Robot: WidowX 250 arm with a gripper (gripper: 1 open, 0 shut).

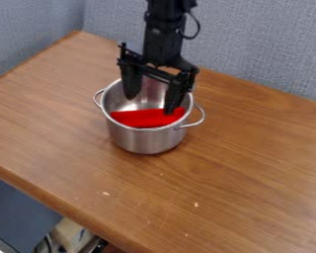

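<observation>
A steel pot (145, 138) with two wire handles stands on the wooden table (240, 178). A red object (145, 118) lies inside it. My black gripper (151, 96) is open, its fingers reaching down into the top of the pot on either side, above the red object.
The table is clear to the left and right of the pot. Grey padded walls stand behind it. At the lower left, past the table's edge, are a dark grey surface and some metal parts.
</observation>
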